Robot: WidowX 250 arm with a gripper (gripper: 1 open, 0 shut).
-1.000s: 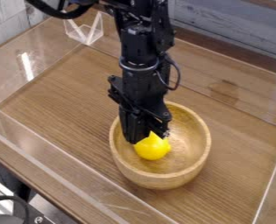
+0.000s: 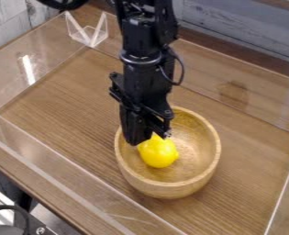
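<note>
A yellow object (image 2: pixel 159 153) lies inside a tan oval bowl (image 2: pixel 190 179) on the wooden table. My black gripper (image 2: pixel 140 133) hangs over the bowl's back left part, its tip just above and left of the yellow object. The gripper is shut, with nothing showing between its fingers; the arm hides part of the bowl's rim.
The wooden table (image 2: pixel 49 110) is mostly clear to the left and right of the bowl. Clear plastic items stand at the left edges, a pale wall or ledge runs along the back right, and a black cable lies at the lower left.
The gripper and arm have shifted very slightly. The bowl and the yellow object look unmoved.
</note>
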